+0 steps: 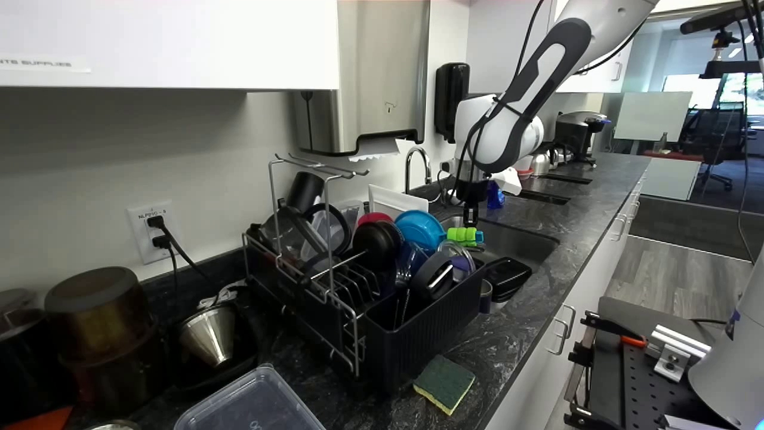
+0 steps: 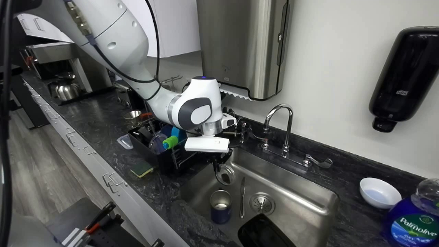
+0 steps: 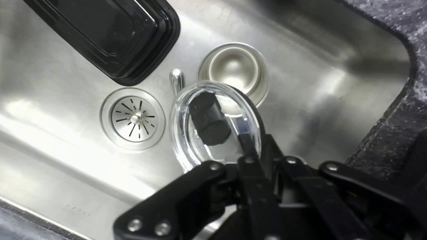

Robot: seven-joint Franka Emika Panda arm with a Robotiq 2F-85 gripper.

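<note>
A clear round lid with a black slider [image 3: 210,120] is held at its edge by my gripper, which is shut on it above the sink. In exterior view 2 the lid [image 2: 226,174] hangs tilted just under the gripper [image 2: 216,164]. Below stands a blue tumbler [image 2: 221,213], upright on the sink floor with its steel inside facing up. From the wrist, the lid overlaps part of the tumbler's opening [image 3: 234,68]. In exterior view 1 the fingers [image 1: 470,215] point down behind the rack.
A black container [image 3: 116,36] and a piece of cutlery [image 2: 242,197] lie in the sink near the drain [image 3: 136,118]. The full dish rack [image 1: 422,329] stands beside the sink, the faucet [image 2: 288,127] behind it. A white bowl [image 2: 379,192] sits on the far counter.
</note>
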